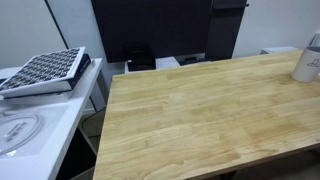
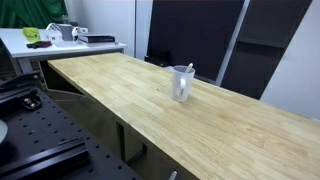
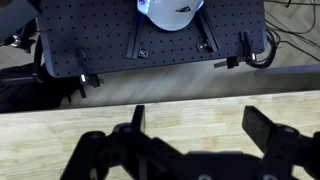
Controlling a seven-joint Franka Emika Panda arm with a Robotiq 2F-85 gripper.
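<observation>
A white mug [image 2: 181,86] stands upright on the wooden table [image 2: 240,120], with a thin light-coloured item [image 2: 190,69] sticking up from its top. In exterior view 1 part of the same mug [image 1: 308,66] shows at the right edge. The wrist view looks down on the bare tabletop [image 3: 190,120], and no mug appears there. My gripper is open, its dark fingers spread wide with only table surface visible between them. Neither exterior view includes the gripper.
A black perforated plate [image 3: 110,35] borders the table, with a white-and-blue robot part and cables around it. Beyond the table, a white side table [image 1: 55,120] carries a patterned box [image 1: 45,70]. Most of the tabletop is clear.
</observation>
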